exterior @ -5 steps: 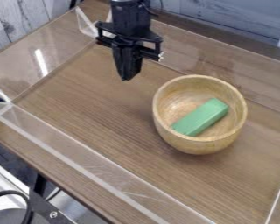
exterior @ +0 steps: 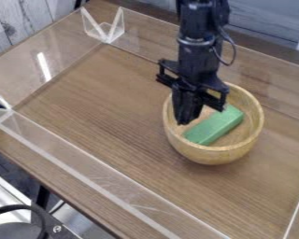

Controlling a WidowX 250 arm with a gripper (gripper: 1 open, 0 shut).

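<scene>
My gripper [exterior: 185,106] is shut and hangs over the left inner part of a round light-wood bowl [exterior: 245,143] on the right side of the table, its tip showing nothing held. A green block [exterior: 217,126] lies in the bowl, just right of the gripper tip, tilted diagonally.
The wooden table [exterior: 90,140] is clear to the left and in front of the bowl. A clear plastic piece [exterior: 105,26] sits at the back left. Transparent strips run along the left edge, and a black cable [exterior: 18,213] lies at the lower left corner.
My gripper has moved right and down, from over the bare table left of the bowl to over the bowl beside the green block. The bowl and block look unmoved.
</scene>
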